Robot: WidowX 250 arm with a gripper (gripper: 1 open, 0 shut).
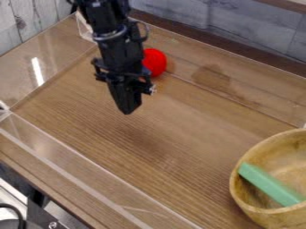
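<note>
My gripper (127,101) hangs over the upper middle of the wooden table, its black arm coming down from the top. It looks shut, with nothing visible between its fingers. Just behind it to the right sits a red round object (155,62), partly hidden by the arm.
A tan bowl (284,148) with a green bar (270,184) in it stands at the lower right. A pale stringy item at the upper left is mostly hidden by the arm. The middle of the table is clear. A dark cable lies at the lower left corner.
</note>
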